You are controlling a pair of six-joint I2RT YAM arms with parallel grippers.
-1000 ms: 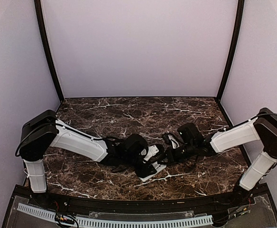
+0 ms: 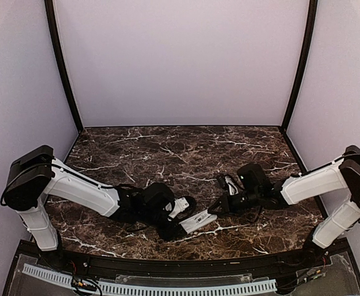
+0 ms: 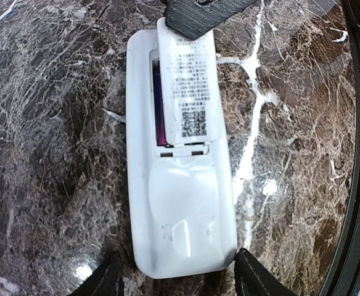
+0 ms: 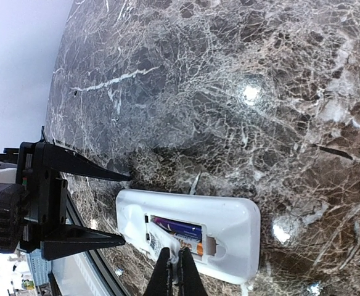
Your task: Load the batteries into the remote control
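Observation:
The white remote control (image 3: 186,209) lies back up on the table, its battery compartment facing up. A dark purple and orange battery shows in the compartment. The white battery cover (image 3: 195,92) is tilted and skewed over the compartment, one end near two slots in the remote, the other at my right gripper. That gripper is shut with the cover's thin edge between its fingertips. At the remote's smooth end, my left gripper is open, one finger (image 3: 109,280) on each side; the right-hand one in the left wrist view is close to the corner.
The dark marbled tabletop (image 2: 180,148) is clear behind both arms. The table's front edge (image 2: 186,262) lies close in front of the remote.
My left gripper has drawn back leftward and toward the front along the remote, uncovering more of it. My right gripper has shifted slightly right and down in the top view.

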